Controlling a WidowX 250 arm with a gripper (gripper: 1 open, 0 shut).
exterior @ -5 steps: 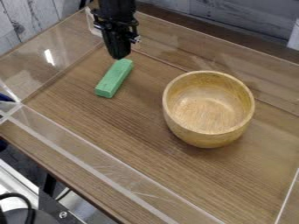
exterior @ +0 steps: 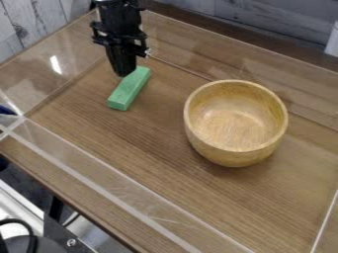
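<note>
A green rectangular block [exterior: 128,89] lies on the wooden table, tilted diagonally, left of centre. Just above its upper end, the black gripper [exterior: 123,69] reaches down from the top of the view, shut, with nothing visible between its fingers. Whether it touches the block is unclear. A round wooden bowl [exterior: 235,123] sits to the right of the block.
The wooden table [exterior: 172,203] has bare room in front of the block and bowl and at the back right. Dark cables lie at the lower left edge, and a small blue item shows at the left edge.
The gripper and arm have shifted slightly to the left and down since about a second ago. The green block and bowl look unmoved.
</note>
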